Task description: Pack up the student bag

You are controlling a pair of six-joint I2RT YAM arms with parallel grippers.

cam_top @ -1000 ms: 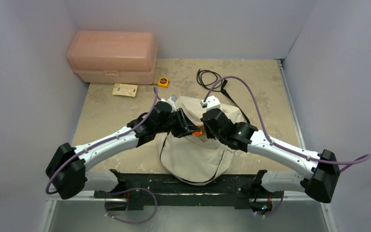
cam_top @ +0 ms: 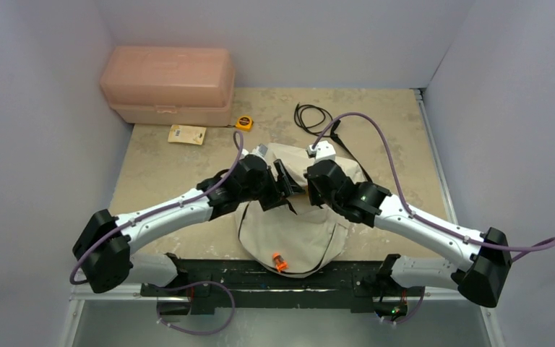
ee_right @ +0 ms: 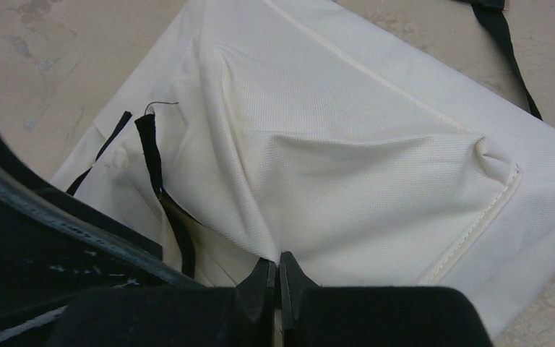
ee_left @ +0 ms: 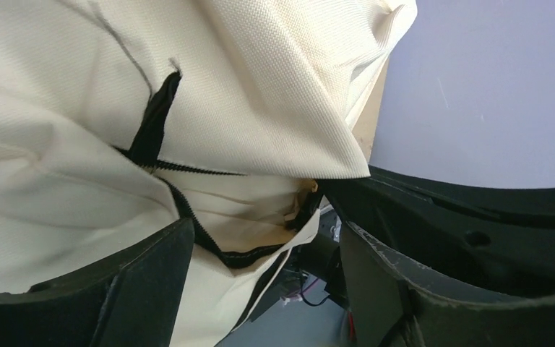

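A cream bag [cam_top: 289, 235] with black zip trim lies at the middle front of the table, its mouth partly gaping. Over that mouth is my left gripper [cam_top: 294, 189]. In the left wrist view its fingers [ee_left: 155, 278] stand apart, with bag fabric, the zip [ee_left: 253, 254], the wall and part of the robot's base showing beyond them. My right gripper is shut on the edge of the bag's upper flap [ee_right: 249, 195], holding it raised. A small orange object [cam_top: 280, 262] rests on the bag's front panel near its lower edge, clear of both grippers. The bag's inside is mostly hidden.
At the back left stands a closed pink case [cam_top: 170, 79]. In front of it lie a yellow card [cam_top: 186, 134] and a yellow tape measure [cam_top: 243, 123]. A black strap [cam_top: 311, 119] coils behind the bag. Table space is free at right.
The orange object was at my left gripper by the bag's mouth; now it lies lower on the front panel. The left gripper's fingers have spread. My right arm has barely moved.
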